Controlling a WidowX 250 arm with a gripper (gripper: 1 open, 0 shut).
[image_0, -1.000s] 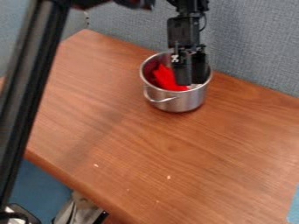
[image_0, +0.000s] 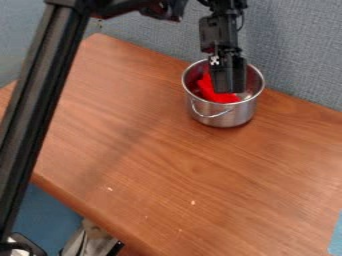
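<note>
A silver metal pot (image_0: 223, 114) with a wire handle stands near the back of the wooden table (image_0: 147, 180). A red object (image_0: 211, 93) lies inside it. My black gripper (image_0: 229, 84) hangs over the pot's mouth, its lower end at or just inside the rim, partly hiding the red object. Its fingertips are too dark and small to make out clearly, and I cannot tell from the view whether they touch anything.
A grey padded wall rises behind the table. The black arm crosses the upper left of the view. The front and left of the tabletop are clear. Blue floor shows beyond the edges.
The gripper has shifted slightly right compared with about a second ago. The arm's upper links have moved too. The pot has shifted slightly right.
</note>
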